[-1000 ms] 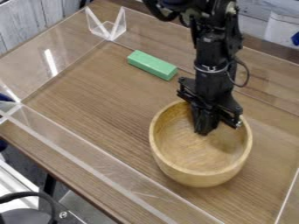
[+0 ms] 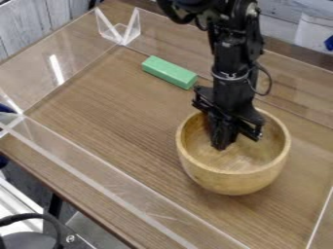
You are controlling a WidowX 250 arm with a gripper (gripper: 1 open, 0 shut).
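A large tan bowl (image 2: 232, 170) sits on the wooden table toward the right. The black arm reaches down from the top, and its gripper (image 2: 224, 131) is down inside the bowl's back part. The fingertips are dark and partly hidden; whether anything is between them cannot be made out.
A green block (image 2: 169, 71) lies behind and left of the bowl. A clear angular holder (image 2: 117, 27) stands at the back left. The left and front of the wooden table (image 2: 97, 146) are mostly bare. Dark cables lie at the bottom left, off the table.
The bowl has shifted a little to the right and back, toward the upper right of the view, with the gripper in it moving slightly to the left.
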